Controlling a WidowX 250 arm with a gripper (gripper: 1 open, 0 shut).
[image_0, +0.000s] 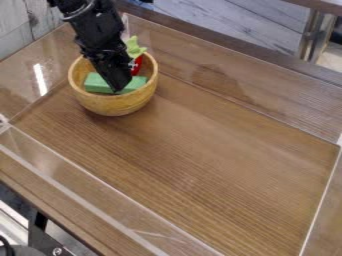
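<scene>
My gripper (131, 72) hangs over a round wooden bowl (115, 103) at the upper left of the camera view, its tips down among the bowl's contents. In the bowl are a green block (100, 82) and a red item (138, 64), with a pale green leafy thing at the back. The gripper's tips are small and dark; whether anything is between them is hard to see.
The wooden tabletop (227, 170) is bare to the right and in front of the bowl. A pale wall (27, 20) stands at the upper left, and a rail runs along the upper right edge.
</scene>
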